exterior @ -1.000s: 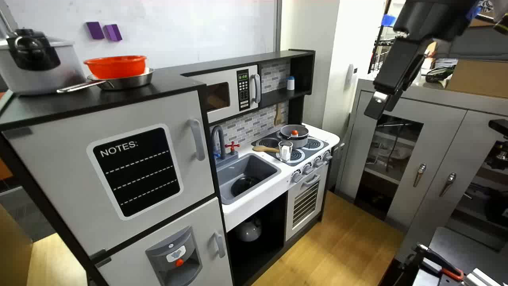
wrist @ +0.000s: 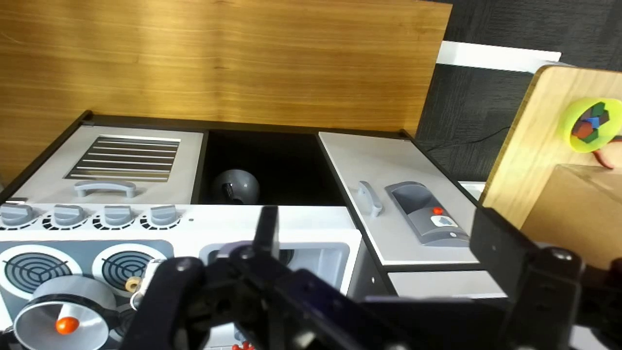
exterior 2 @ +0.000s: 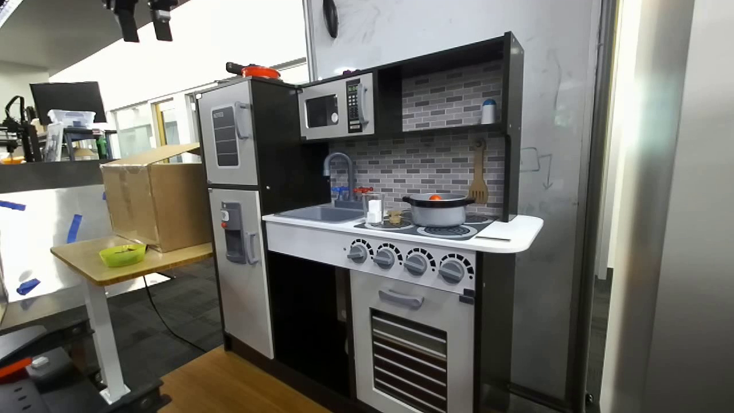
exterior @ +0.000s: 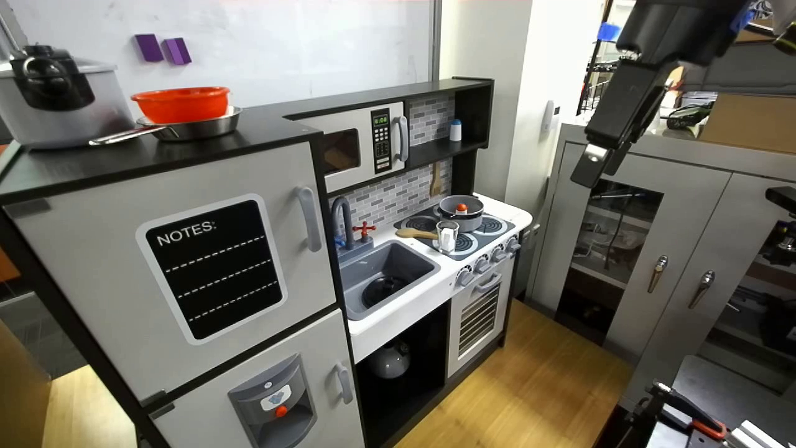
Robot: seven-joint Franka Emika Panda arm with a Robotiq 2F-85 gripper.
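High in front of the toy kitchen, my gripper is open with nothing between its two fingers, well clear of every surface. In the wrist view one of its dark fingers reaches over the sink side of the counter, the other over the fridge. A grey pot holding something orange and white stands on the stove. Beside it are a clear cup with something white inside and a wooden spoon. Something black lies in the grey sink. The microwave, fridge doors and oven door are all closed.
A red bowl in a metal pan and a large pot sit on the fridge top. A kettle stands in the open lower shelf. A side table holds a cardboard box and a green bowl.
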